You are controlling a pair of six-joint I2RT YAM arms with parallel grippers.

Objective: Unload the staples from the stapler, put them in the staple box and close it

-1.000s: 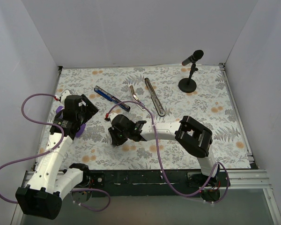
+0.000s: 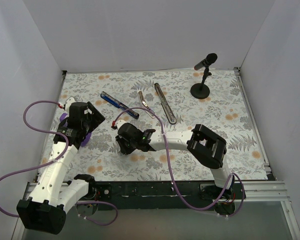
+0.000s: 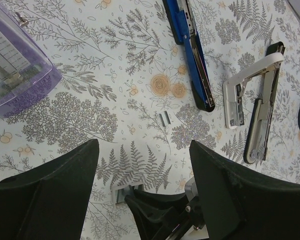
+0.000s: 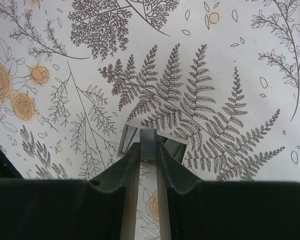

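My right gripper is shut on a small grey strip, likely staples, over a small open tray with compartments. My left gripper hangs over the table at the left, its fingers apart with nothing between them. At the back lie a blue stapler, a white-and-silver stapler and a long silver stapler. Two short thin strips lie beside the blue stapler in the left wrist view.
A purple container is at the left, partly under my left arm. A black stand stands at the back right. The right side of the table is clear.
My right arm has shifted very slightly. Otherwise nothing has visibly changed in the top view.
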